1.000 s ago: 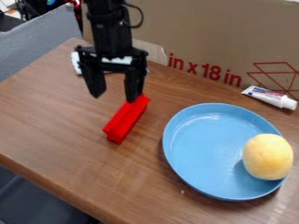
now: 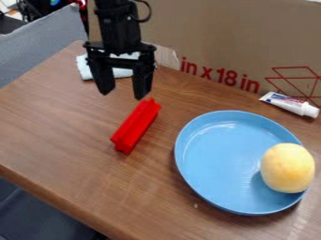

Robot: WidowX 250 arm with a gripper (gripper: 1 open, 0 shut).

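My black gripper (image 2: 123,86) hangs open over the wooden table, above and just left of the upper end of a red bar-shaped object (image 2: 135,126), with nothing visible between its fingers. The red object lies diagonally near the middle of the table. To its right is a blue plate (image 2: 216,159) with a round pale-yellow object (image 2: 287,169) on its right side.
A toothpaste tube (image 2: 290,103) lies at the back right by a cardboard panel (image 2: 238,37). A white item (image 2: 84,67) is partly behind the arm. The table's left front is clear, and its edge (image 2: 51,192) borders a dark drop.
My gripper has risen slightly and moved a little toward the back over the last second. The objects on the table have stayed where they were.
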